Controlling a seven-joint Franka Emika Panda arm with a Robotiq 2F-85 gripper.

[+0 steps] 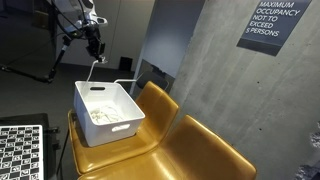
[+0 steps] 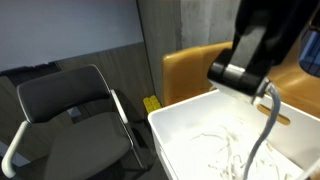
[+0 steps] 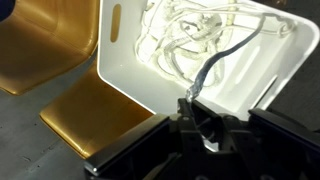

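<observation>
My gripper (image 1: 101, 58) is above a white bin (image 1: 112, 132), shut on a pale cord (image 1: 91, 71) that hangs down into it. In the wrist view, the held cord (image 3: 222, 62) runs from the fingertips to a loose pile of white cord (image 3: 190, 35) on the bin floor. The second exterior view shows the dark gripper (image 2: 240, 78) large and blurred, with the cord (image 2: 263, 130) dropping from it into the bin (image 2: 172, 122).
The bin rests on a tan chair seat (image 1: 90, 157), with another tan chair (image 1: 205, 155) beside it. A checkered board (image 1: 20, 150) lies at lower left. A black chair (image 2: 75, 125) stands left of the bin in the second exterior view.
</observation>
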